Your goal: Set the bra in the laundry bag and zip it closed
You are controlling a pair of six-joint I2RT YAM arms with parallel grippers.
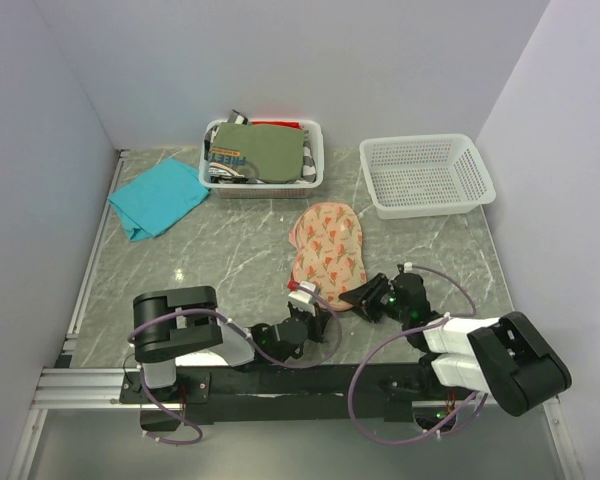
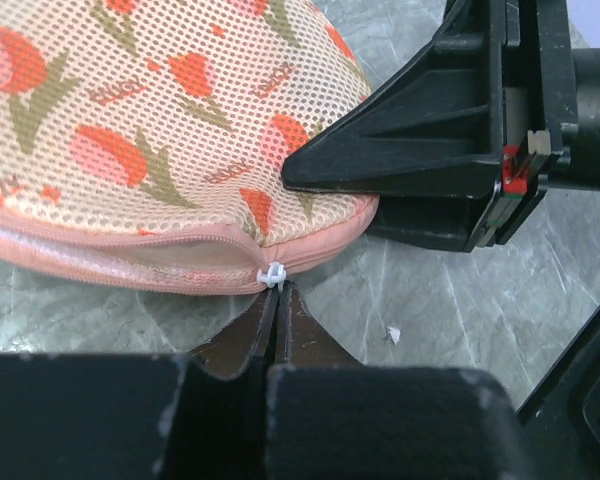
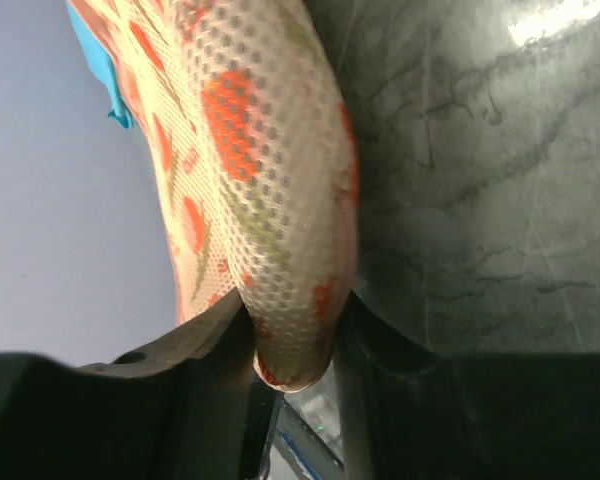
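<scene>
The peach laundry bag with tulip print lies on the marble table in front of both baskets. My left gripper is shut on the white zipper pull at the bag's near edge, where part of the zip gapes. My right gripper has the bag's right corner between its fingers, bunched in a fold; in the left wrist view its black fingers press on the fabric beside the zip. Whether it is fully closed on it is unclear. No bra can be made out.
A white basket packed with folded clothes stands at the back, an empty white basket at back right. A cyan cloth lies at left. The table's left middle is clear.
</scene>
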